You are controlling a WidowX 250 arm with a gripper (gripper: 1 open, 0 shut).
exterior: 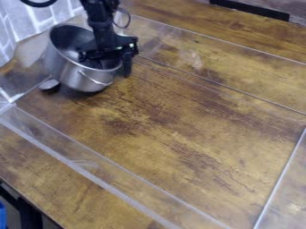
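Observation:
A steel pot (74, 72) sits tilted at the upper left of the table, beside a small metal piece low at its left, perhaps a lid or spoon. The black gripper (110, 52) is down at the pot's right side and rim, partly inside its outline; whether its fingers are open or shut on the pot does not show clearly.
The wooden table (191, 134) is clear to the right and front, crossed by clear plastic edges. A white crinkled sheet or curtain lines the back left. A dark rail runs along the back right.

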